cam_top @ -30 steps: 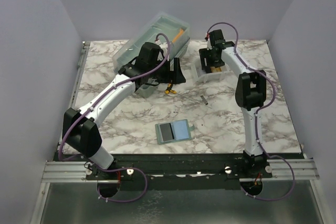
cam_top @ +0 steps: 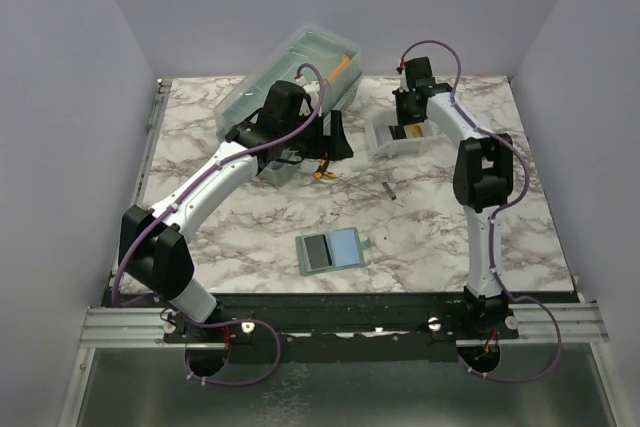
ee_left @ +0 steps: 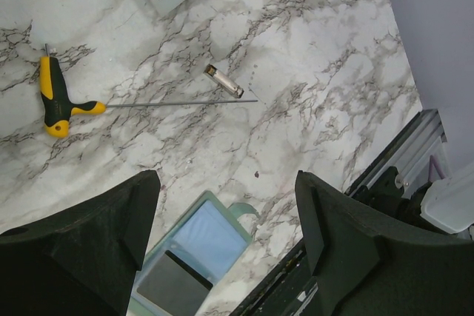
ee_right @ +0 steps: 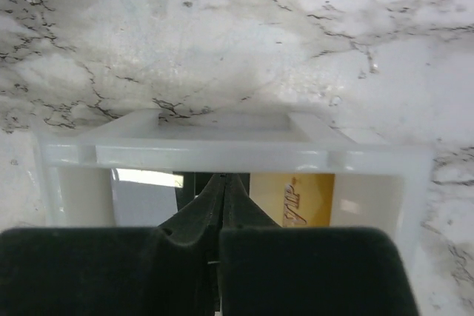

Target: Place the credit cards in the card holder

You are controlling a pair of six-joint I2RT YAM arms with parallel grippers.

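Note:
The card holder (cam_top: 346, 247), grey-green with a pale blue panel and a dark panel, lies flat near the table's front; the left wrist view shows its blue panel (ee_left: 211, 234) too. Up and left of it, my left gripper is open and empty. At the back right is a white box (ee_right: 222, 157) with a silver-grey card (ee_right: 141, 201), a black card (ee_right: 194, 181) and a gold VIP card (ee_right: 315, 199) inside. My right gripper is shut with its tips over the black card. Whether that card's edge is pinched cannot be made out.
A yellow-and-black T-handle driver (ee_left: 58, 101) lies with its thin shaft toward a small metallic cylinder (ee_left: 224, 81). A large clear bin (cam_top: 240, 107) stands at the back left. The front right of the table is clear.
My right gripper's fingers, apart over the box a second ago, have come together, with a slight shift to the right. The left arm and the holder are unmoved.

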